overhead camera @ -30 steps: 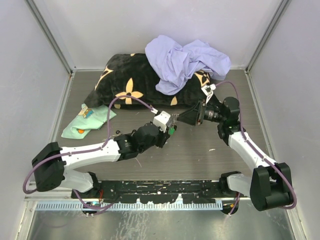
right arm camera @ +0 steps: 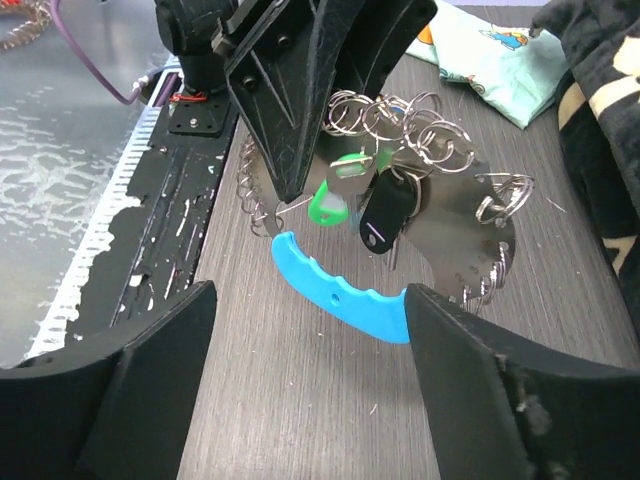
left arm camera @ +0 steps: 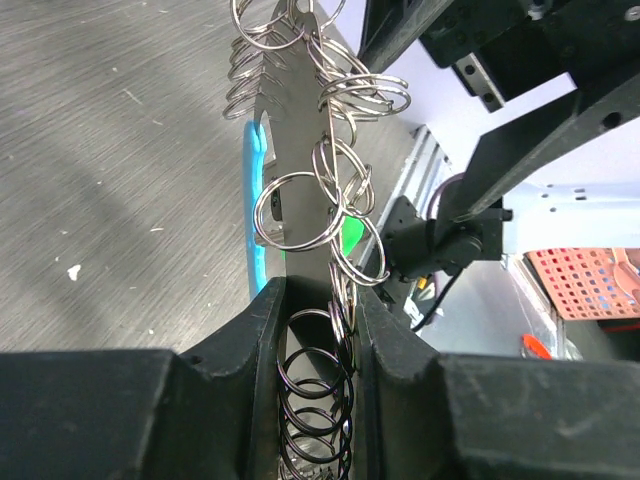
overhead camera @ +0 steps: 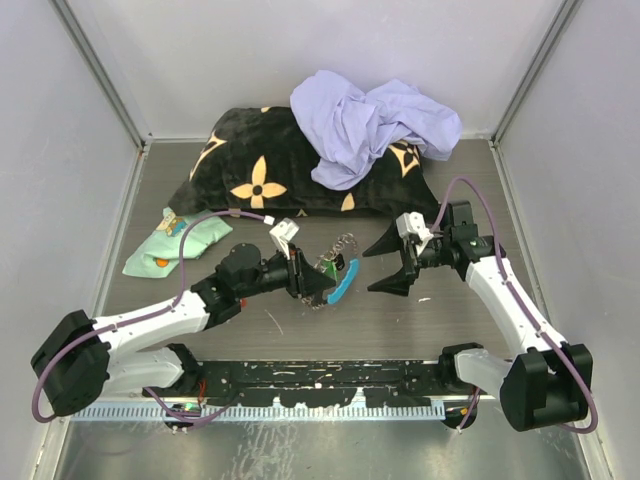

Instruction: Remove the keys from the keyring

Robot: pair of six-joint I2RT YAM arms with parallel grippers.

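Note:
My left gripper is shut on a flat metal plate (left arm camera: 302, 130) edged with many wire rings (left arm camera: 322, 205). In the right wrist view, the green-headed key (right arm camera: 328, 203) and a black-headed key (right arm camera: 386, 212) hang at the plate's middle. A blue curved grip (right arm camera: 340, 300) lies along the plate's near edge. My right gripper (overhead camera: 371, 270) stands open to the right of the plate, its fingers spread apart with nothing held. The left fingers (right arm camera: 298, 120) cover part of the plate, so which ring carries each key cannot be told.
A dark patterned cushion (overhead camera: 258, 183) and a lilac cloth (overhead camera: 345, 125) fill the back. A green cloth (overhead camera: 190, 240) lies at the left. Bare table (overhead camera: 420, 330) shows in front of and below the right gripper.
My left gripper has moved left and turned, showing more of the plate and its blue grip. The right gripper has drawn apart from the plate, its fingers now spread and lower.

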